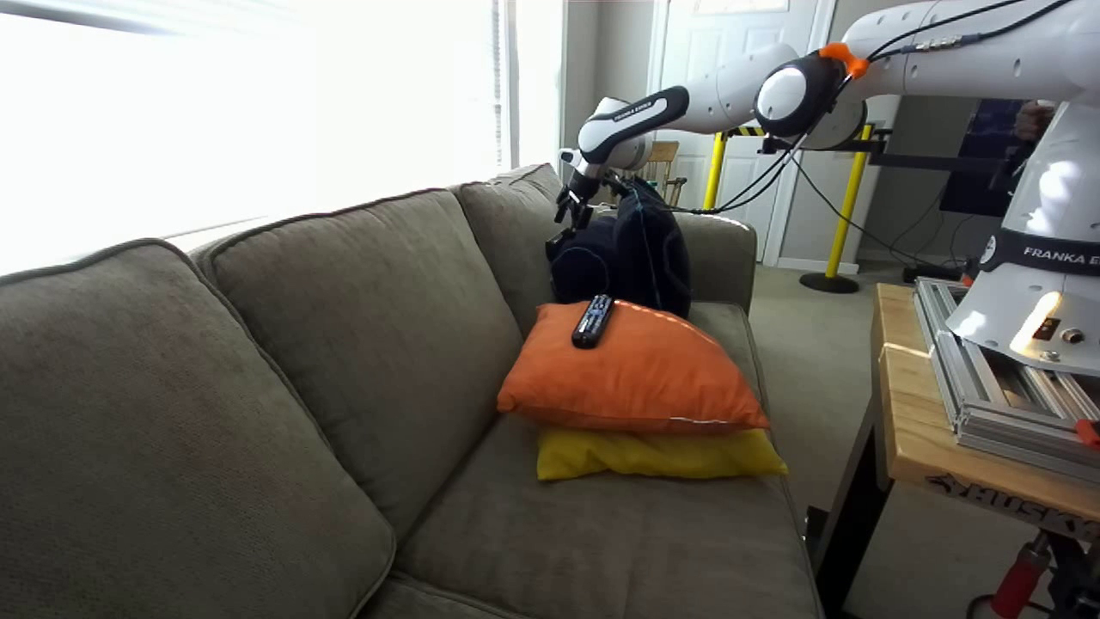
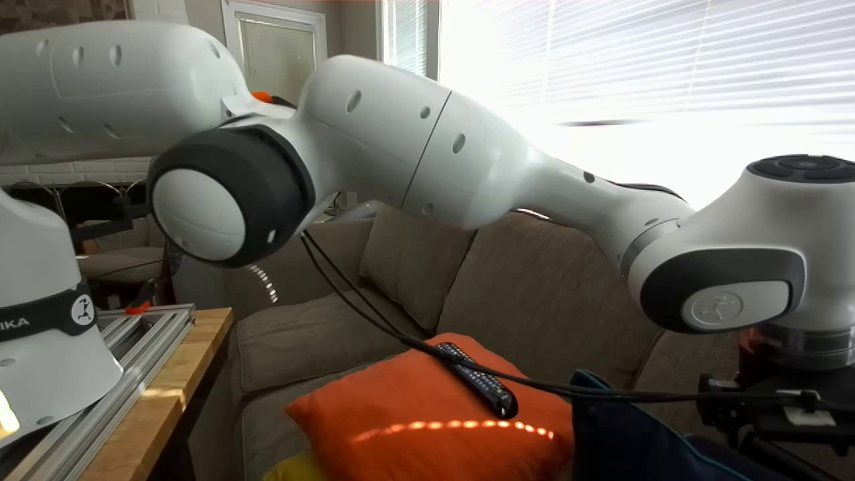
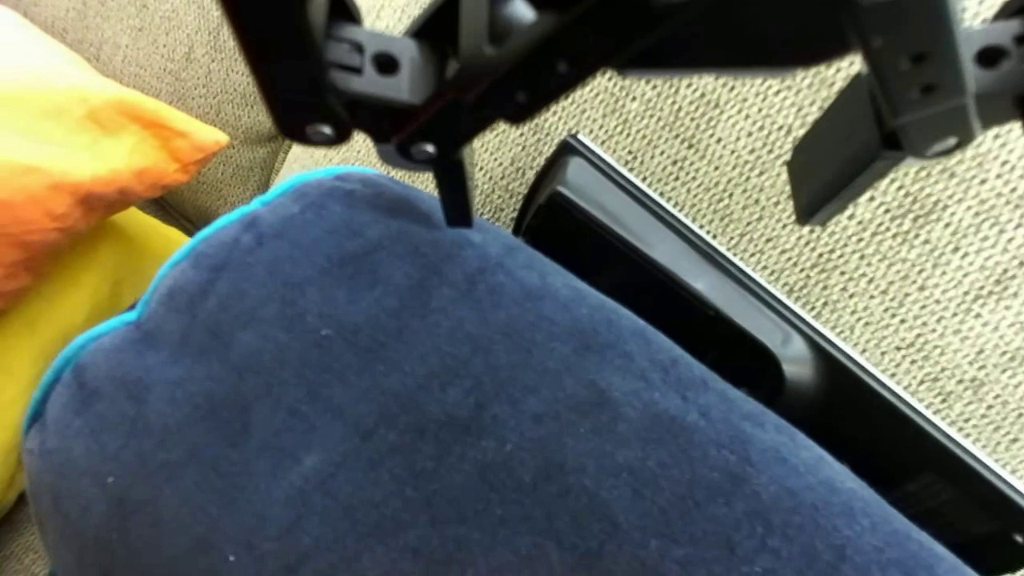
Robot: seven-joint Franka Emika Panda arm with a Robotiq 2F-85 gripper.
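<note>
In the wrist view my gripper stands open, its two fingertips wide apart with nothing held. Below and between them in that view, the end of a long black object with a glossy recess [image 3: 662, 259], perhaps a remote, shows between the dark blue pillow [image 3: 384, 384] and the sofa back. The pillow hides its lower side. Exterior view 1 has the gripper [image 1: 574, 211] above the blue pillows at the sofa's far end. A black remote with buttons [image 1: 593, 321] lies on top of the orange pillow [image 1: 660, 371], away from the gripper.
Under the orange pillow lies a yellow pillow [image 1: 660, 454]. The grey sofa's backrest [image 1: 340, 299] rises close to the gripper. Black cables [image 2: 369, 321] hang from the arm across the orange pillow in exterior view 2. The near seat [image 1: 619, 547] is clear.
</note>
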